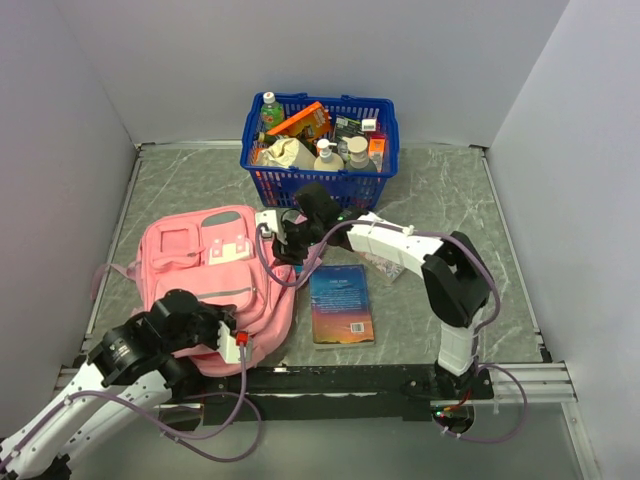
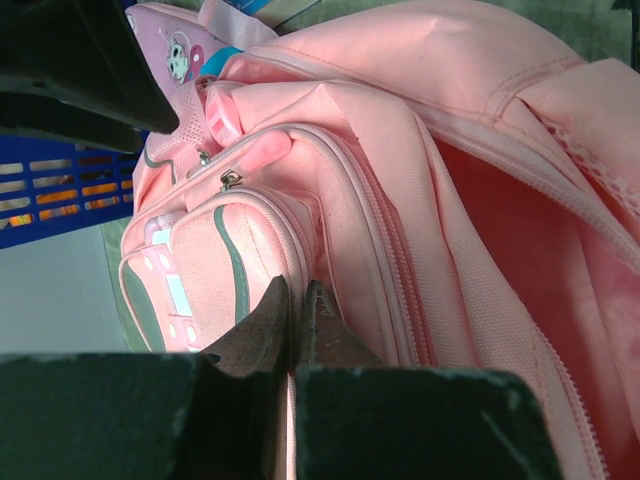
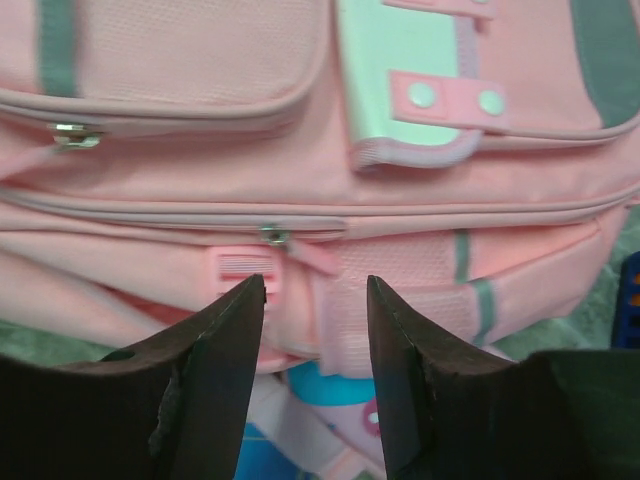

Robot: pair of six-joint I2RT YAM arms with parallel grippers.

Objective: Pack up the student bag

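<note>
A pink backpack (image 1: 200, 250) with several zipped pockets lies on the left of the worktop, its front edge under my left arm. My left gripper is shut on pink fabric at the piped edge of a pocket, beside a gaping zipped opening. My right gripper stands part open over the bag's right side, above a zipper pull (image 3: 275, 236) and a small pink buckle; nothing shows between its fingers. A book (image 1: 342, 305) with a blue and orange cover lies right of the bag.
A blue basket (image 1: 320, 179) full of bottles and boxes stands at the back. Another patterned item (image 1: 385, 266) lies partly under my right arm. The right of the worktop is clear; walls close in both sides and the back.
</note>
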